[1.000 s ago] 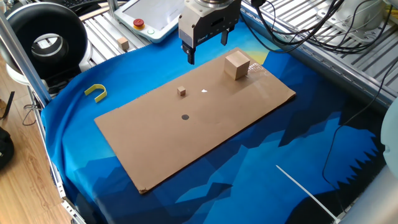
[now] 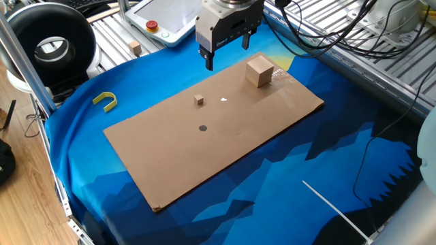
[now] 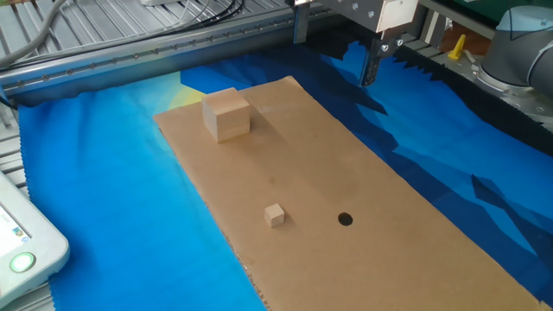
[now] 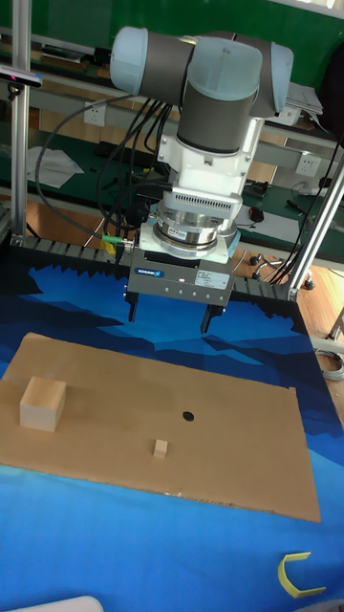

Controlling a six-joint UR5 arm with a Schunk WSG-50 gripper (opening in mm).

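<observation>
On a flat cardboard sheet point(image 2: 163, 156) rest a large wooden block point(image 2: 259, 71) and a much smaller wooden cube point(image 2: 198, 100). A black round spot point(image 2: 203, 128) marks the cardboard near the small cube; in exterior view 2 the small cube point(image 3: 274, 215) lies to the left of the black spot point(image 3: 346, 219). My gripper point(image 2: 228, 53) hangs above the table, its two fingers wide apart. Exterior view 3 shows the open gripper point(image 4: 169, 315) with only empty space between its fingers, clear of the large block point(image 4: 43, 404) and the small cube point(image 4: 160, 448).
A yellow curved piece point(image 2: 105, 102) lies on the blue cloth point(image 2: 75, 129) beside the cardboard. Beyond the cloth are another wooden block point(image 2: 135, 47) and a pendant with a red button point(image 2: 152, 26). Much of the cardboard is bare.
</observation>
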